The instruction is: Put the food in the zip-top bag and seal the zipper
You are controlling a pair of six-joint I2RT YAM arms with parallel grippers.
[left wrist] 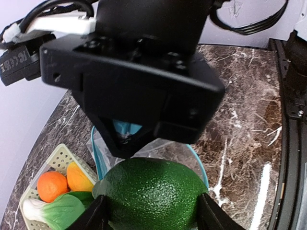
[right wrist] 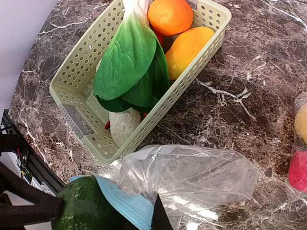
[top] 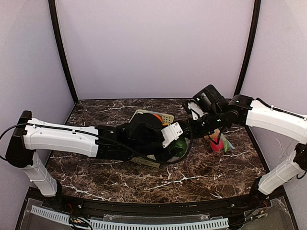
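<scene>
A large dark green avocado [left wrist: 151, 191] sits between the fingertips of my left gripper, at the mouth of a clear zip bag [right wrist: 206, 172] with a light blue zipper rim. In the right wrist view the avocado [right wrist: 86, 206] is partly behind that rim. My right gripper is above the avocado in the left wrist view, at the bag's rim; its fingers look shut, and the rim runs by them. In the top view both grippers crowd over the bag and largely hide it.
A beige perforated basket [right wrist: 72, 81] holds bok choy [right wrist: 124, 67], an orange [right wrist: 170, 14], a mango [right wrist: 187, 48] and other items. At the right lie a red item [top: 216, 145] and a yellow one in clear wrapping. The front of the marble table is clear.
</scene>
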